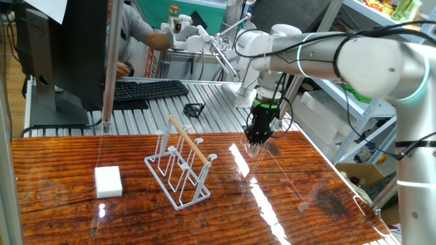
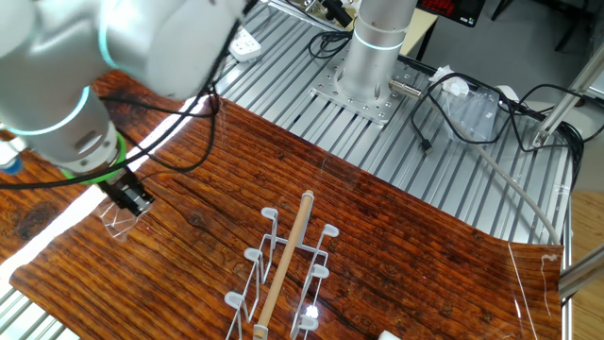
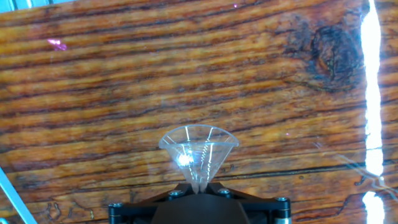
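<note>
A clear, cone-shaped glass or cup [image 3: 199, 146] flares away from my gripper in the wrist view. The fingertips are together at its narrow lower end, shut on it. In exterior view 2 the same see-through piece [image 2: 117, 223] hangs at the tip of the gripper [image 2: 140, 202], low over the wooden top. Whether it touches the wood cannot be told. Exterior view 1 shows the gripper [image 1: 257, 135] right of the white wire rack [image 1: 178, 178], well apart from it. The rack has upright prongs and a wooden bar [image 1: 189, 140] along its top.
A white block [image 1: 107, 182] lies left of the rack on the wooden tabletop [image 1: 54, 211]. Behind the wood, a keyboard [image 1: 150, 90] and a monitor [image 1: 68, 61] stand on the ribbed metal table. Bare wood lies between gripper and rack.
</note>
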